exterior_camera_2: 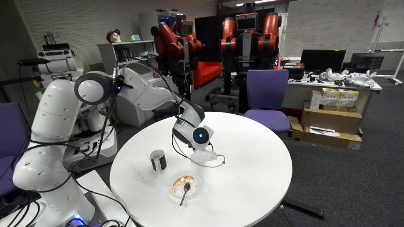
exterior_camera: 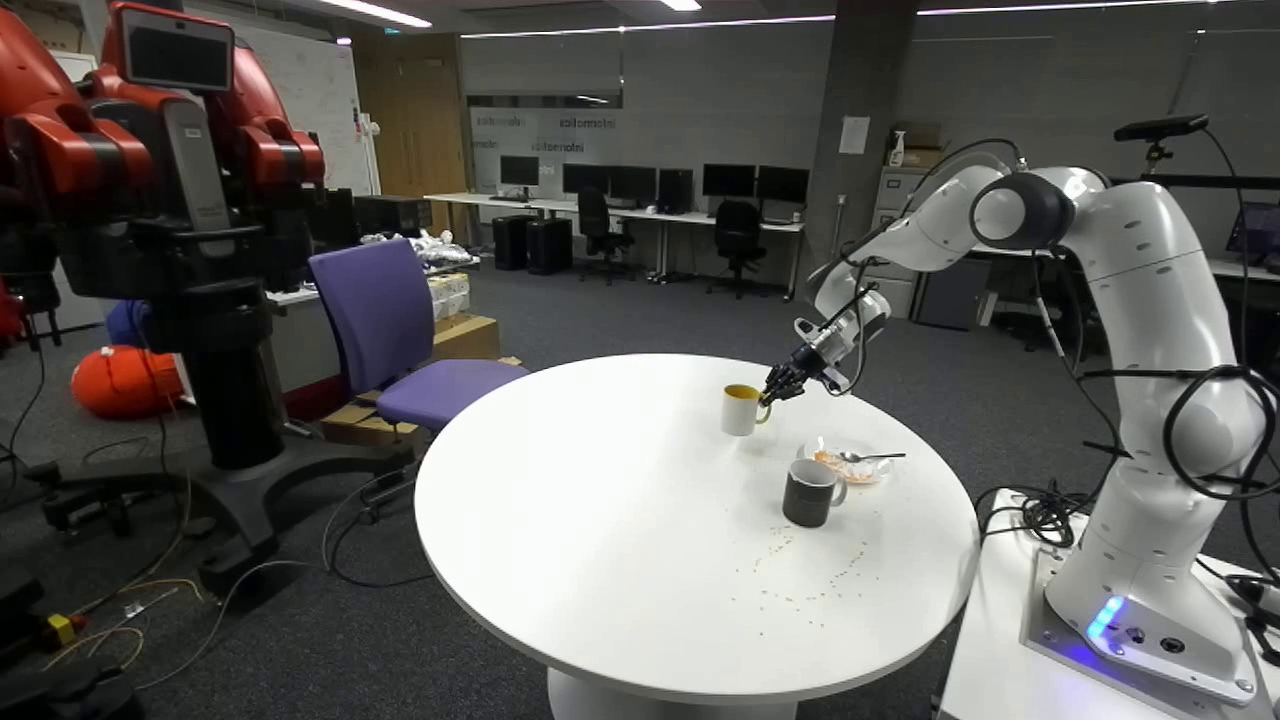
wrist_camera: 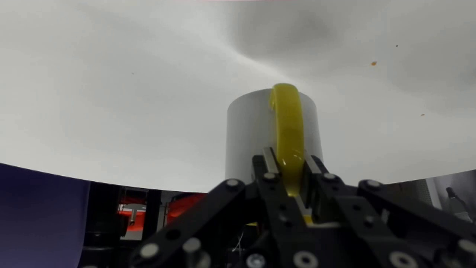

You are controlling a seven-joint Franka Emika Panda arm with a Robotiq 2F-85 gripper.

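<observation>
My gripper is shut on the yellow handle (wrist_camera: 289, 120) of a white mug, one finger on each side of it. In the first exterior view the white mug (exterior_camera: 739, 415) is upright, its yellow inside showing, over the far right part of the round table (exterior_camera: 600, 480). Whether its base touches the table I cannot tell. The gripper (exterior_camera: 770, 396) comes at it from the right. In the second exterior view the arm's wrist (exterior_camera_2: 197, 136) hides both the mug and the fingers.
Nearer the front stands a dark mug (exterior_camera: 809, 494) with a pale inside. Behind it lies a clear plate (exterior_camera_2: 199, 189) with orange scraps and a spoon (exterior_camera_2: 185, 190). Crumbs (exterior_camera: 816, 588) are scattered over the front right. The table's left half is bare.
</observation>
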